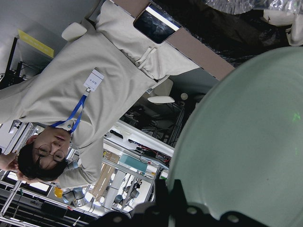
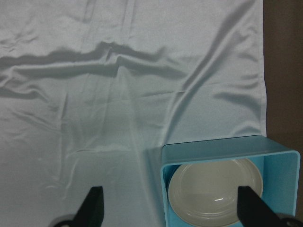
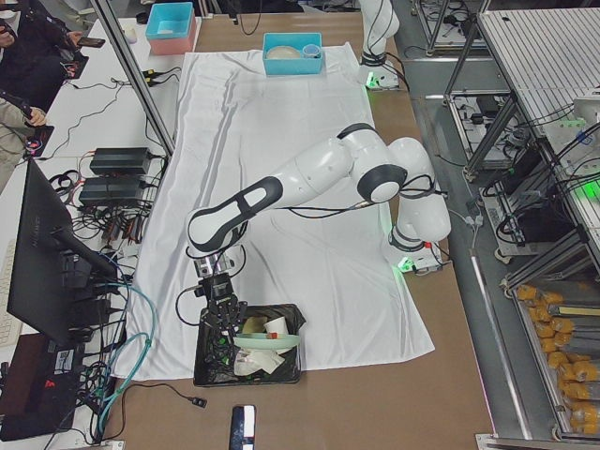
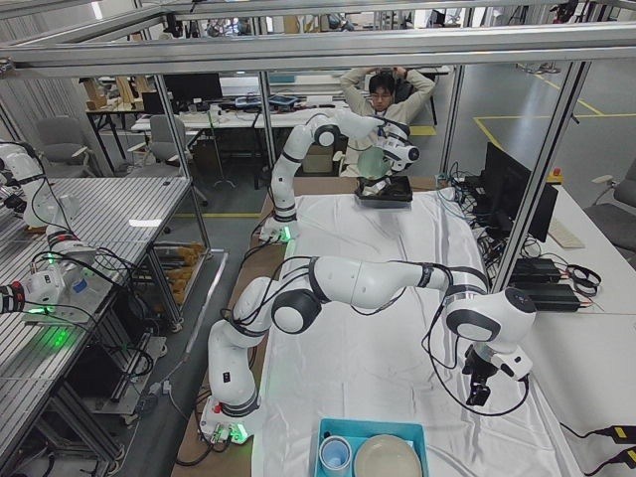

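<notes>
My left gripper is over the black lined bin, shut on the rim of a pale green plate, which is tilted on edge and fills the right of the left wrist view. The bin holds white and yellowish crumpled items. My right gripper hangs open above the white cloth at the other end, beside a blue box holding a beige plate and, in the camera right view, a cup.
A phone lies on the brown table in front of the bin. A monitor and cables border one side. A person sits behind the bin. The middle of the white cloth is clear.
</notes>
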